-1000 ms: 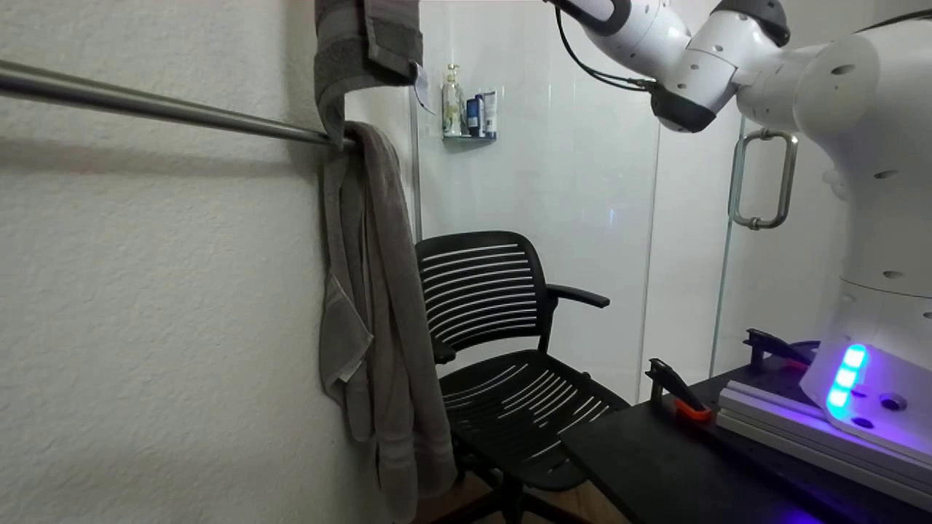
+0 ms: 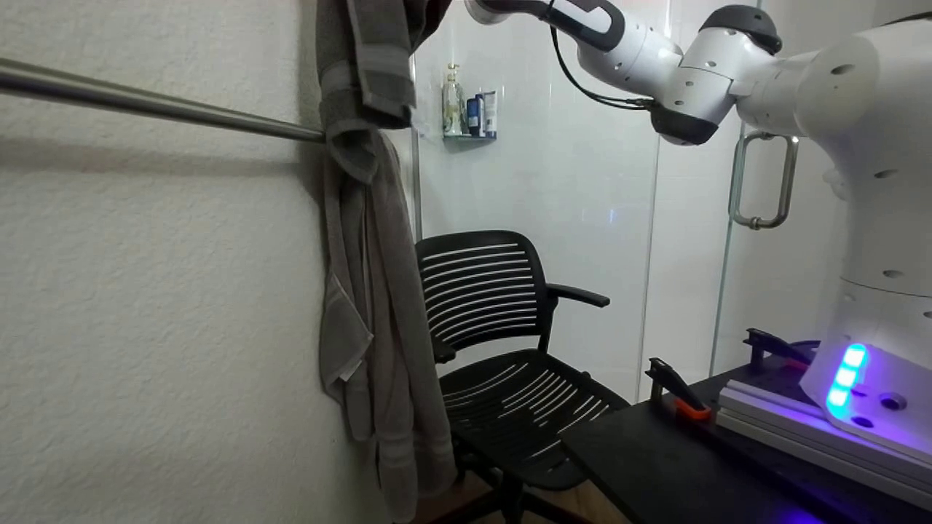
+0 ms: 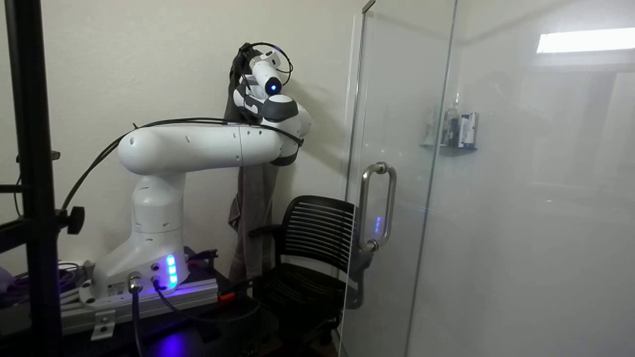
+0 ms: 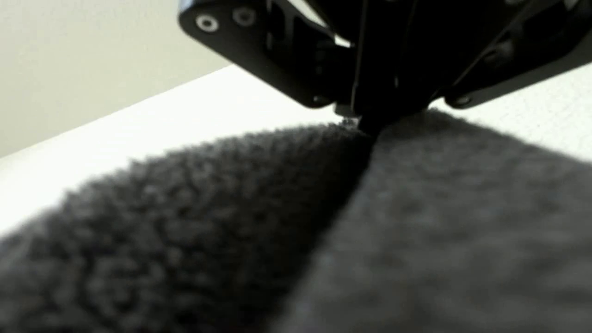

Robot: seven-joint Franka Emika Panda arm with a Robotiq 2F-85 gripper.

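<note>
A long grey towel [image 2: 389, 323] hangs over the metal bar [image 2: 166, 100] on the wall, reaching down beside a chair. Its upper part rises above the bar to the top edge of exterior view 1. In the wrist view my gripper is shut on a gathered ridge of the dark grey cloth, which slopes away to both sides of the fingertips. The fold between them hides the very tips. In exterior view 2 the towel [image 3: 256, 202] shows below the arm, and the arm's wrist covers most of its top.
A black chair [image 2: 480, 297] stands close to the towel's right side. The black table [image 2: 646, 454] carries the robot base. A glass door with a handle [image 3: 375, 208] and a corner shelf of bottles [image 2: 470, 113] lie farther right.
My arm's far end has moved left and down in exterior view 1. The towel's raised upper part has come down with it, and its loose fold now hangs lower, over the bar's end.
</note>
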